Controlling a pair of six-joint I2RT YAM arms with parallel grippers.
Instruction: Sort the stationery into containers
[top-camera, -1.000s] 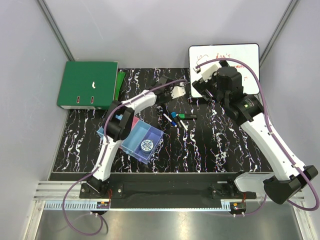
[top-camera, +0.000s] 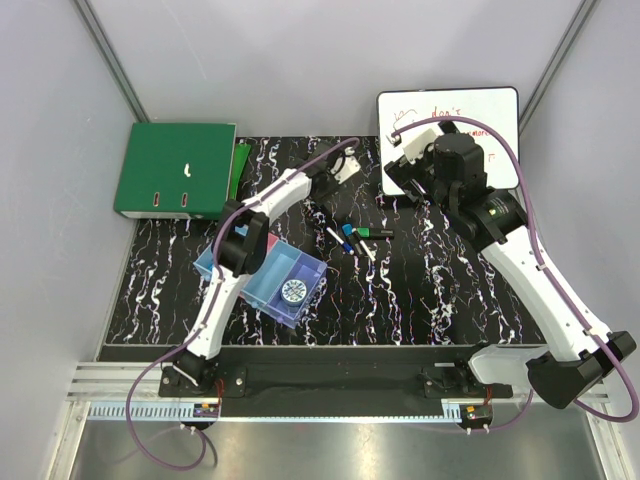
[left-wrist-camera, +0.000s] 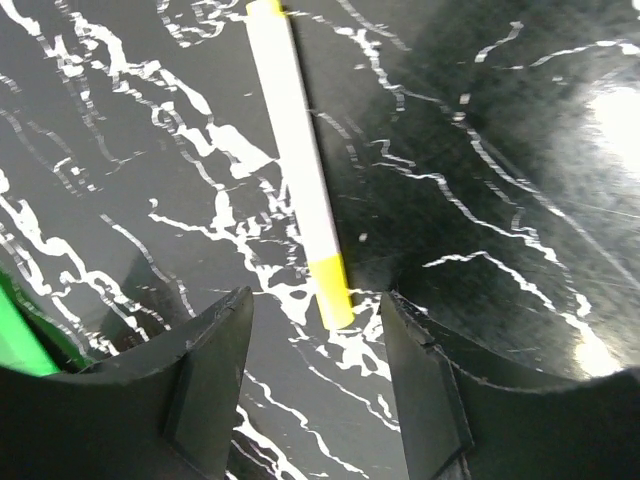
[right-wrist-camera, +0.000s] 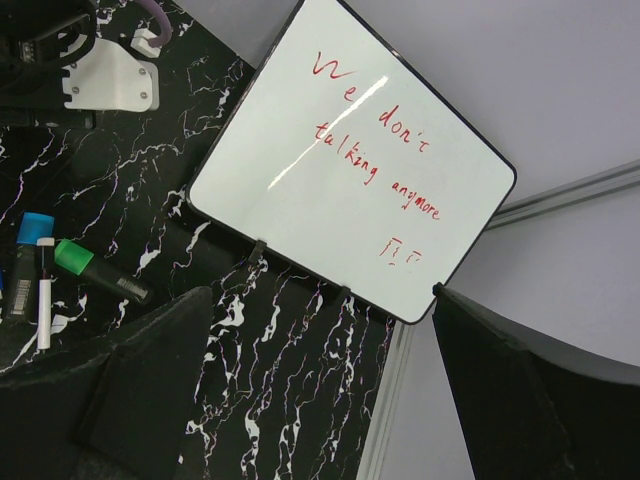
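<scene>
In the left wrist view a white stick with yellow ends (left-wrist-camera: 295, 140) lies on the dark table. Its near yellow tip shows between the fingertips of my left gripper, which stands open and holds nothing. A green-capped marker (top-camera: 376, 233), a blue-capped marker (right-wrist-camera: 27, 260), a slim white pen (top-camera: 367, 248) and a blue-and-white pen (top-camera: 338, 239) lie together mid-table. The blue divided box (top-camera: 262, 280) sits front left, partly covered by my left arm. My right gripper is open and empty, raised before the whiteboard.
The whiteboard (top-camera: 480, 110) with red writing leans at the back right. At the back left stands a green binder (top-camera: 175, 165). A round patterned item (top-camera: 293, 291) occupies one box compartment. The table's right front is clear.
My left gripper has turned and shifted slightly to the left and back over the table. The right arm, the markers and the box have stayed where they were.
</scene>
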